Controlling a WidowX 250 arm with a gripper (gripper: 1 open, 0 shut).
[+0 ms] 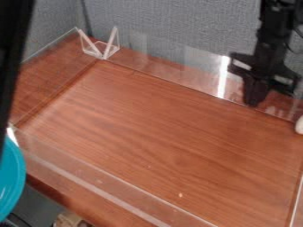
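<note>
The black gripper (253, 91) hangs at the back right, over the clear rail along the rear of the wooden surface (154, 151). It is shut, with nothing visible between its fingers. A white object (299, 126) is partly visible at the right edge, just below and right of it.
A white frame-like holder (98, 49) stands at the back left corner. A turquoise round item (9, 180) is at the left edge. Clear low rails edge the board, whose middle is bare. A black bar cuts across the upper left corner.
</note>
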